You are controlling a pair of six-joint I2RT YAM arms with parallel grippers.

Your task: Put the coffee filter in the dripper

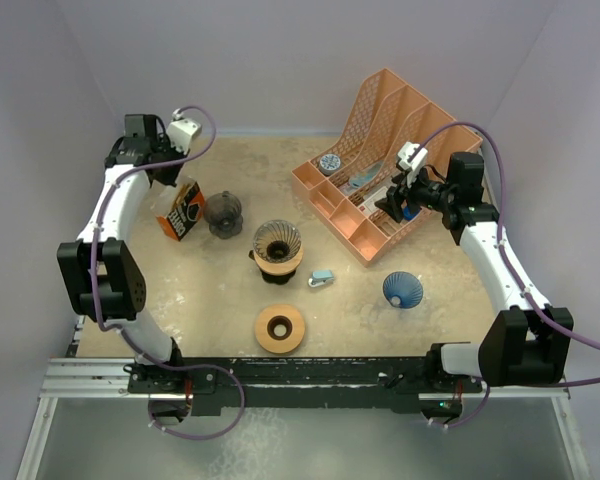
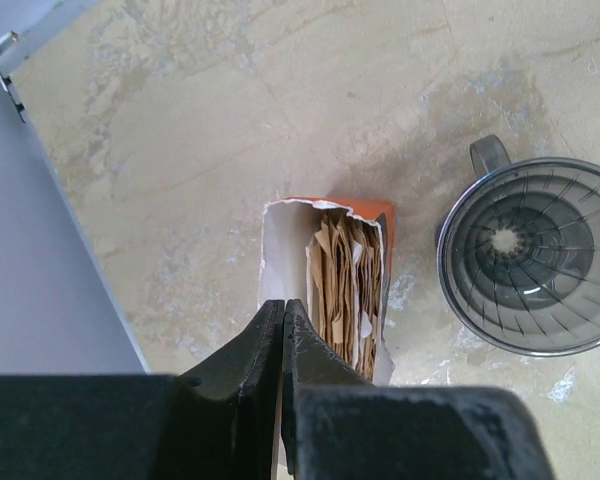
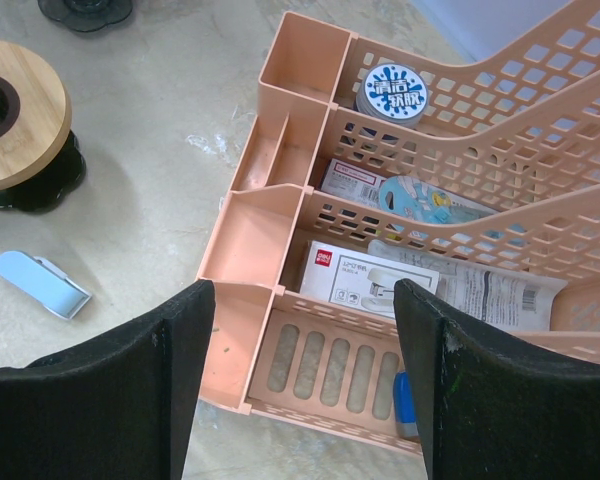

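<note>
An open orange-and-black box of brown paper filters [image 1: 182,213] stands at the left in the top view; in the left wrist view its folded filters [image 2: 337,280] show upright. My left gripper is over the box, shut, with nothing visible between its fingers. A dripper with a wooden collar [image 1: 276,250] stands near the middle. My right gripper hangs over the peach organizer at the right, open and empty.
A clear grey ribbed dripper [image 1: 223,216] stands right of the box. A peach organizer [image 1: 363,233] holds small packages. A blue ribbed cone [image 1: 402,290], a small clip [image 1: 320,277] and a wooden ring [image 1: 268,337] lie on the table, whose front left is fairly clear.
</note>
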